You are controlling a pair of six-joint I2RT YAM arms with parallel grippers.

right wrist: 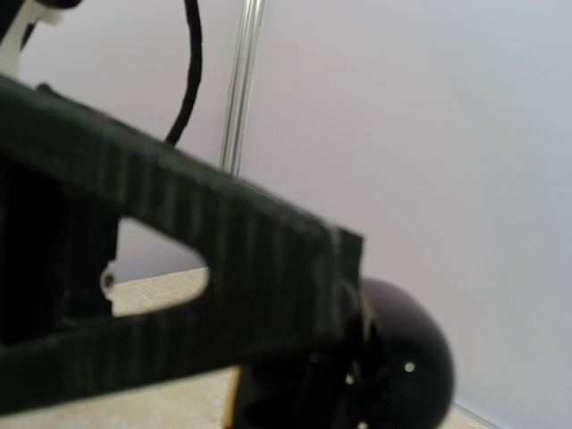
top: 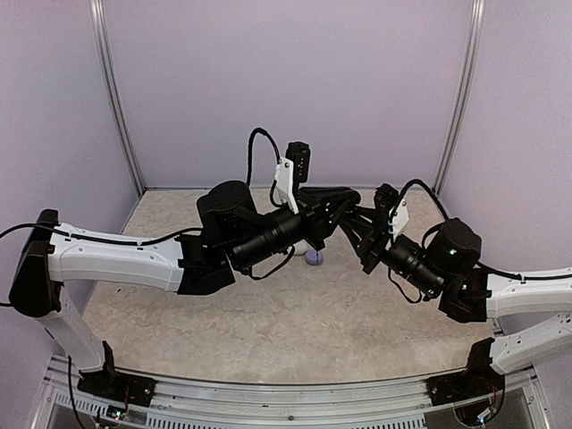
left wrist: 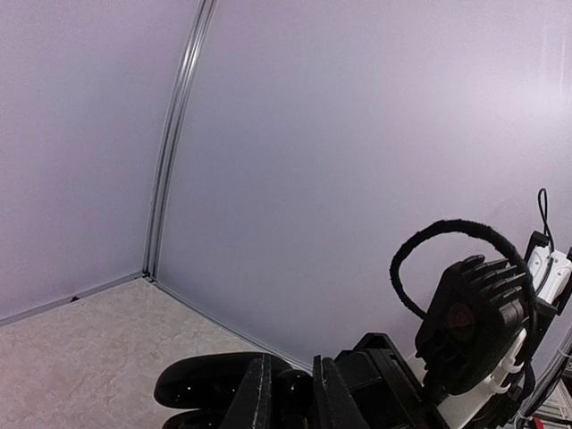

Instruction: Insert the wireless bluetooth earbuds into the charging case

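Note:
My left gripper is shut on a small, round, glossy black thing, apparently an earbud, high above the table. In the left wrist view, the rounded case extends left from behind the fingers, with a lower dark part under its upper shell. The right gripper meets it from the right, its fingers shut on the case, mostly hidden. In the right wrist view, a left finger covers much of the scene, and the case's round black end shows beyond it. Whether the earbud touches its slot is hidden.
A small purple round object lies on the table below the grippers, beside a white item partly covered by the left arm. The front of the table is bare. Both grippers crowd together, with little space between them.

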